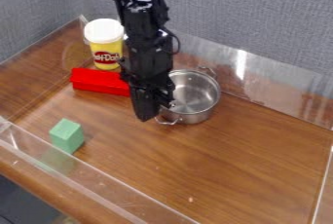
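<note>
The black robot arm comes down from the top centre, and its gripper (146,107) hangs low at the left side of a steel pot (197,96) with wire handles, partly covering it. The gripper is shut; nothing shows between its fingers, though the dark tips are hard to make out. Behind the gripper, to the left, lies a red bar (96,80), and a Play-Doh tub (103,45) with a white lid stands behind that. A pale green block (66,135) sits at the front left of the wooden table.
Clear plastic walls edge the table along the front left, back and right. Grey panels stand behind. The front right and middle of the wood are free.
</note>
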